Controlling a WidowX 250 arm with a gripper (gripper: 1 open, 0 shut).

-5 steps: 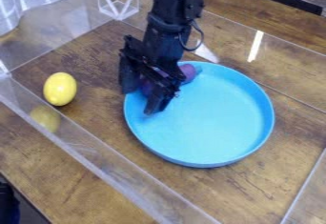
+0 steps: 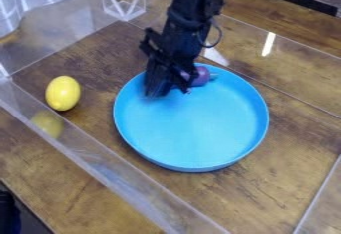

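The black robot arm reaches down from the top centre to the back-left rim of a blue round tray. Its gripper is over that rim, dark and blurred; whether anything is between its fingers cannot be seen. A purple object lies at the tray's back rim, partly hidden behind the arm. A yellow egg-shaped object rests on the wooden table, left of the tray and apart from it.
Clear plastic walls run along the left and lower left. The wooden table has free room right of and behind the tray. The tray's middle is empty.
The arm and gripper have moved back, away from the tray's middle. The blue tray has shifted left from where it was a second ago.
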